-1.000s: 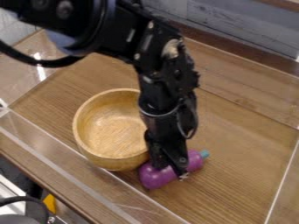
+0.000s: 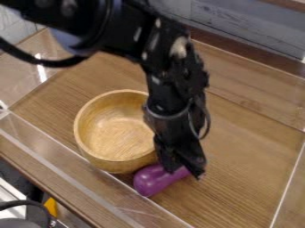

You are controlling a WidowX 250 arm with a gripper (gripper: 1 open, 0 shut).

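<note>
My gripper (image 2: 181, 166) reaches down from the top left, its tip low over a purple elongated object (image 2: 155, 180) that lies on the wooden tray floor. The fingers look shut, and whether anything is between them is hard to see. A round wooden bowl (image 2: 100, 125) sits just left of the gripper, its right side partly hidden by the arm.
The wooden floor (image 2: 238, 178) is clear to the right and at the back. Tray edges and a back wall (image 2: 251, 36) border it. A dark cable lies outside at the lower left.
The purple object has shifted slightly to the lower left, and less of its far end shows past the gripper. The gripper has moved a little over it.
</note>
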